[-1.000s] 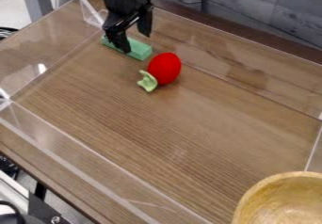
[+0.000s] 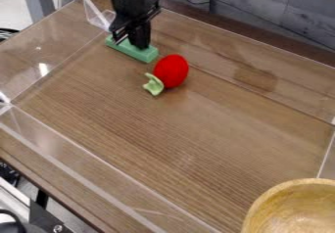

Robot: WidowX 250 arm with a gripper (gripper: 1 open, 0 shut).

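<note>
My black gripper (image 2: 128, 33) is at the top of the view, shut, just over a green oblong object (image 2: 131, 51) lying on the wooden table (image 2: 157, 149). Whether it touches that object is hard to tell. To the right and a little nearer lies a red round object (image 2: 167, 70), with a small pale green piece (image 2: 153, 85) at its lower left.
A pale wooden bowl (image 2: 288, 208) sits at the lower right corner. The middle and front of the table are clear. The table's left edge runs near chair parts and cables at the lower left.
Since about a second ago the gripper has shifted a little over the green object, which now shows more fully. The red object has not visibly moved.
</note>
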